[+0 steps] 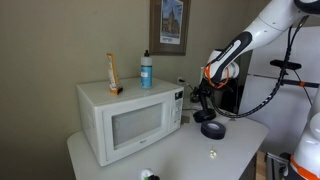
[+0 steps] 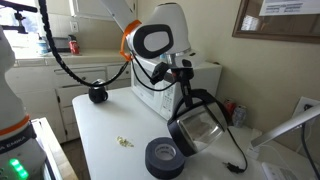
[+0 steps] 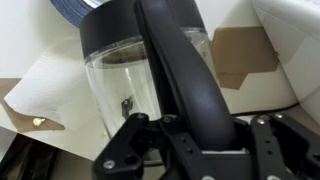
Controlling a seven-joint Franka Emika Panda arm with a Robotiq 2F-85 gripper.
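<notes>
A clear glass kettle with a black band and black handle is tilted beside a dark ring-shaped object. In the wrist view, its glass body lies left of centre, and the handle runs down to my gripper. My gripper is shut at the handle, which covers the space between the fingertips. Whether the handle is pinched or only touching is hidden. Exterior view 1 shows the gripper above the dark ring, right of the microwave.
A white microwave stands beside the arm, with a blue bottle and a thin orange-and-white package on top. A black cable lies near the kettle. A small pale item rests on otherwise open table.
</notes>
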